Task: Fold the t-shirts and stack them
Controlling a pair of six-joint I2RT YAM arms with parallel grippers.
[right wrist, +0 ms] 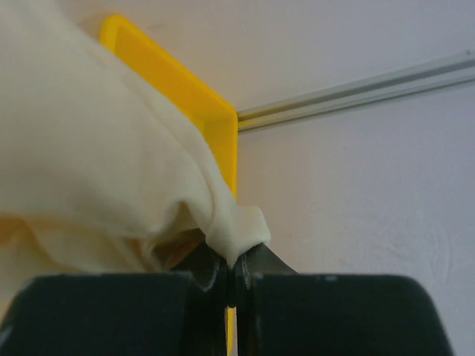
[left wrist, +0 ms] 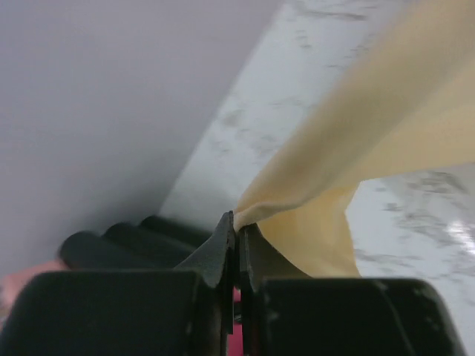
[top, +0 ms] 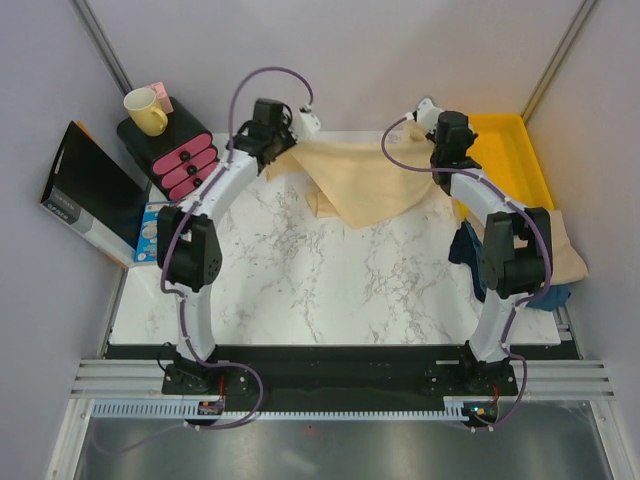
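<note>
A cream t-shirt [top: 360,180] hangs stretched between my two grippers in the top view, its lower part sagging toward the white table. Its left end is pinched by my left gripper, whose fingertips are closed on the cloth in the left wrist view. My right gripper is shut on a gathered corner of the same cream shirt in the right wrist view. On the right of the table lie a folded tan cloth [top: 562,250] and a dark blue cloth [top: 465,258], partly hidden by my right arm.
An empty-looking yellow bin [top: 525,150] stands at the back right. At the left are a black organizer with pink drawers [top: 190,165], a yellow mug [top: 146,110] on it, and a black screen [top: 95,185]. The front middle of the marble table [top: 320,290] is clear.
</note>
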